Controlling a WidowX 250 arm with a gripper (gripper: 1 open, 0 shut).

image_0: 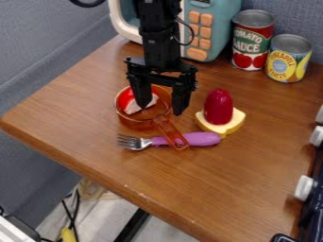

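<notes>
My black gripper [161,95] hangs over a small orange bowl [130,117] near the table's middle, its two fingers spread apart. A red and white piece [143,102] shows in the bowl, partly behind the gripper. An orange, translucent handle [173,135] reaches from the bowl toward the front right; the gripper does not touch it. A purple-handled fork [198,139] lies in front of the bowl. A red upright object [218,106] stands on a yellow piece [232,124] to the right.
A red can [251,43] and a yellow can [286,61] stand at the back right, beside a teal toy microwave [213,24]. A dark appliance with white knobs lines the right edge. The table's front and left are clear.
</notes>
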